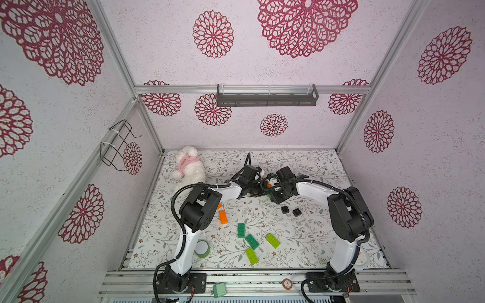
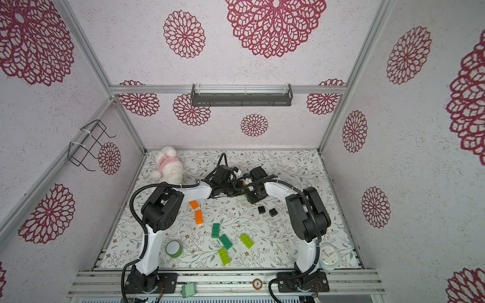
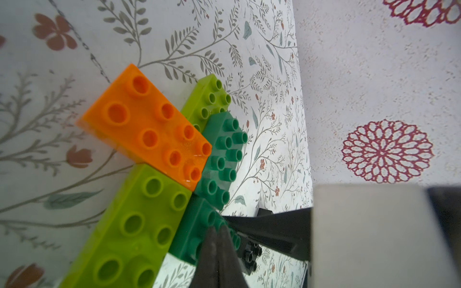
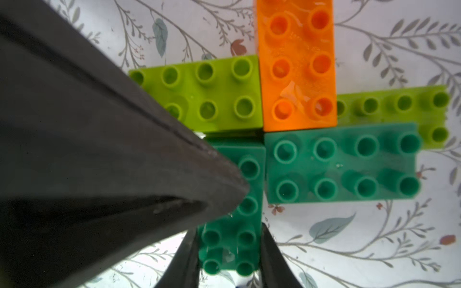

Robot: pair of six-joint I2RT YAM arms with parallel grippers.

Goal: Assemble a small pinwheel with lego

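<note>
In the right wrist view, an orange brick (image 4: pixel 297 72), two lime bricks (image 4: pixel 216 91) (image 4: pixel 393 108) and two teal bricks lie together in a pinwheel-like cluster. My right gripper is shut on the near end of one teal brick (image 4: pixel 230 235), a finger on each side. The other teal brick (image 4: pixel 341 163) lies crosswise beside it. My left gripper is shut, with nothing visible between its fingers. Its dark tip reaches over the held teal brick; I cannot tell whether it touches. Both arms largely hide the cluster in the top views.
Two black bricks (image 1: pixel 285 209) (image 1: pixel 297 212) lie just in front of the cluster. Spare orange (image 1: pixel 223 217), teal (image 1: pixel 241 230) and lime (image 1: pixel 272 240) bricks are spread nearer the front. A plush toy (image 1: pixel 191 169) sits back left, a tape roll (image 1: pixel 202 248) front left. The right front is mostly clear.
</note>
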